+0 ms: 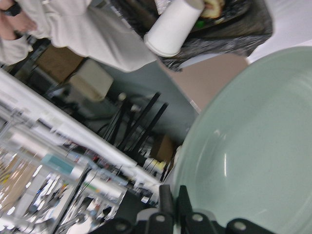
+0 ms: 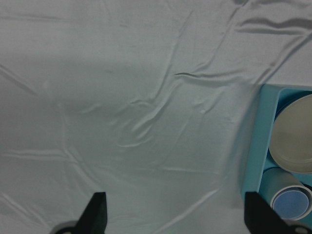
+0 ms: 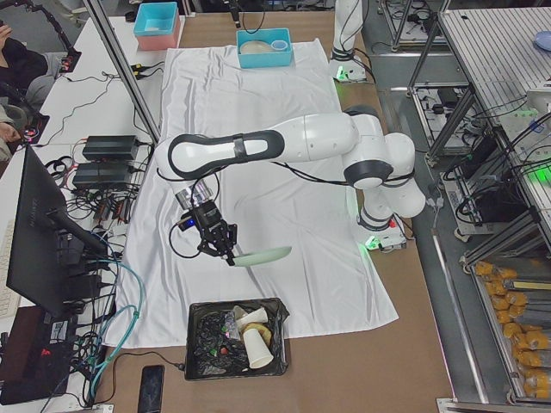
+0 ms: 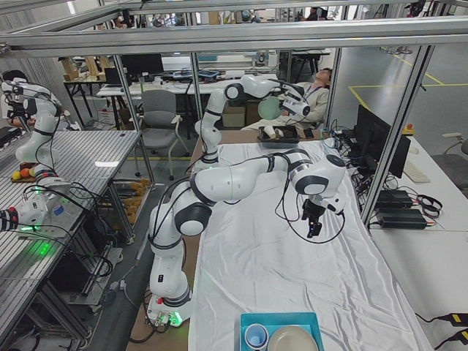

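Note:
A pale green plate is held by its rim in my left gripper, raised just behind the black lined bin; in the left wrist view the plate fills the right side beside the shut fingers. In the bin lie white paper cups and some yellowish scraps. My right gripper stands open over the white cloth, its fingers apart with only cloth beneath, left of a teal box holding a beige plate and a cup.
The white cloth is mostly clear between the bin and the teal box. A monitor and cables line the left side. A phone lies beside the bin. A seated person is beyond the bin.

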